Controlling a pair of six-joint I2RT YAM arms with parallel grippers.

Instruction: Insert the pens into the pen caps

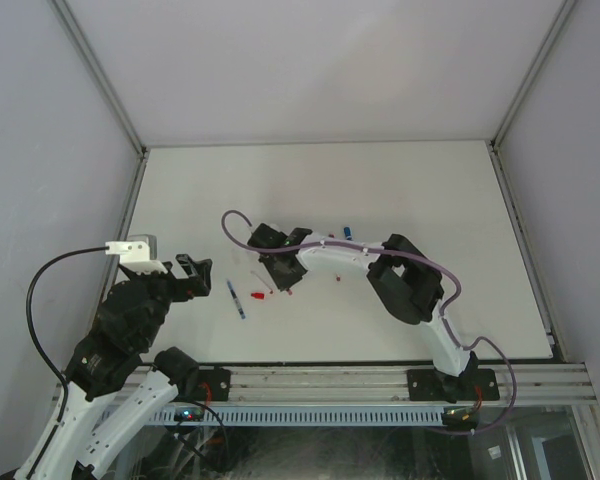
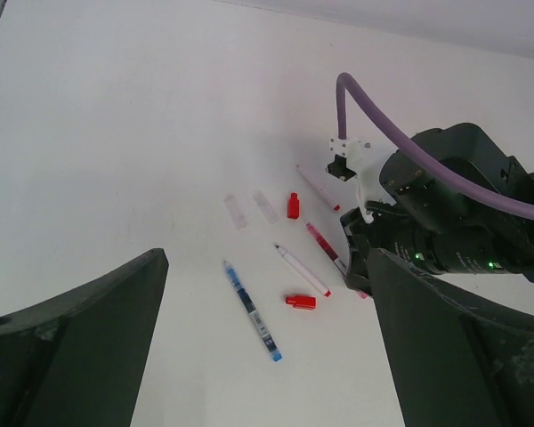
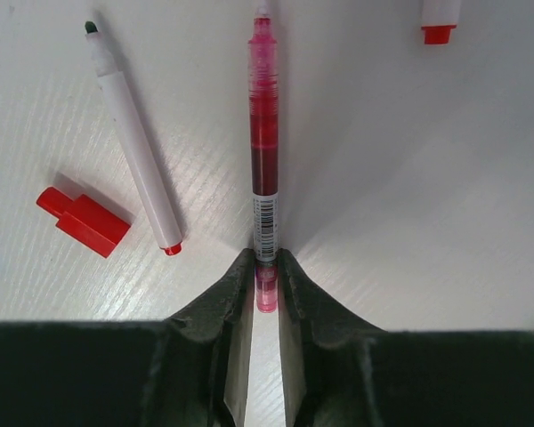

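Note:
My right gripper is shut on the rear end of a red pen [image 3: 264, 133], low over the table. The pen's barcode label sits just ahead of the fingers, and its pale tip points away. To its left lie an uncapped white pen [image 3: 140, 160] with a dark tip and a loose red cap [image 3: 84, 220]. Another red cap [image 2: 293, 205] stands out in the left wrist view, as do a second white pen [image 2: 318, 188] and a blue pen [image 2: 253, 311]. At the left side, my left gripper [image 1: 194, 268] is open and empty.
Two pale, see-through pieces [image 2: 236, 212] lie left of the upper red cap. A blue item [image 1: 347, 233] is beyond the right arm. The table's far part and its right side [image 1: 460, 240] are otherwise clear. The right gripper hides part of the tabletop.

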